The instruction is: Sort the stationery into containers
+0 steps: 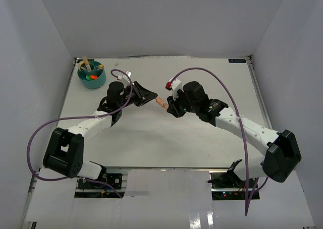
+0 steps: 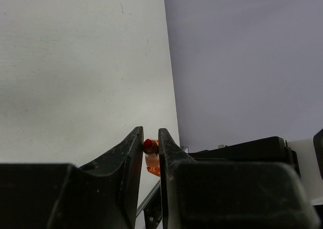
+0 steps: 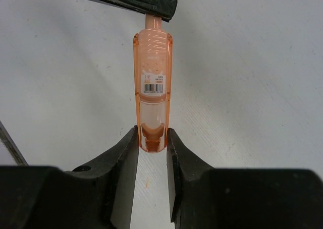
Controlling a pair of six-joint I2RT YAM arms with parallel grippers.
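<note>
An orange translucent stationery item (image 3: pixel 152 88) with a barcode label hangs between the grippers at the table's middle. My right gripper is shut on its lower end; in the top view this gripper (image 1: pixel 174 108) is right of centre. My left gripper (image 1: pixel 151 97) is at the item's other tip, its fingers close around it in the left wrist view, with the red tip (image 2: pixel 149 146) between them; whether they grip it I cannot tell. A teal container (image 1: pixel 91 82) holding several colourful items stands at the back left.
The white table (image 1: pixel 151 143) is otherwise clear in front and at the back right. Grey walls enclose it at back and sides. Purple cables run along both arms.
</note>
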